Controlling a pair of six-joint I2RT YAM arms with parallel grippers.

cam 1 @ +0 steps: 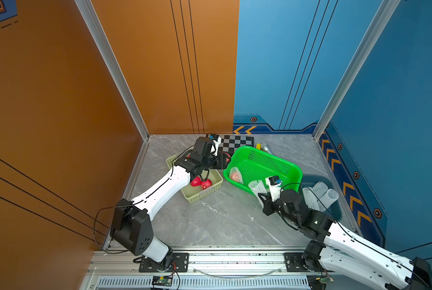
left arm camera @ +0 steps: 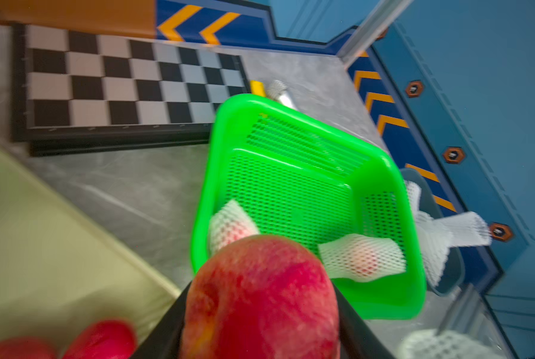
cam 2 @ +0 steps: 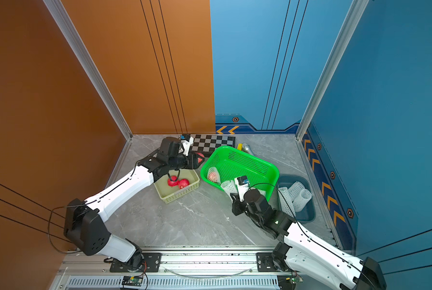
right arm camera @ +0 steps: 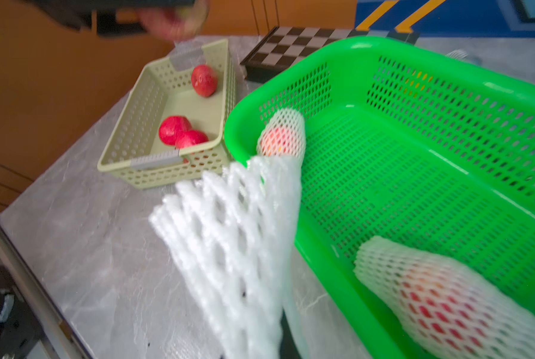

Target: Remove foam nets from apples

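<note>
My left gripper (cam 1: 221,160) is over the beige basket (cam 2: 177,195), shut on a bare red apple (left arm camera: 258,293). More bare apples (right arm camera: 204,80) lie in that basket. My right gripper (cam 2: 236,203) is shut on an empty white foam net (right arm camera: 231,239) at the near left rim of the green basket (cam 1: 264,162). Inside the green basket lie netted apples (right arm camera: 281,139), one at the left end and another (right arm camera: 441,299) at the near right.
A teal basket (cam 1: 334,210) with several empty nets stands at the right. A checkered board (cam 1: 235,142), a yellow item and a silver item lie at the back. The front of the table is clear.
</note>
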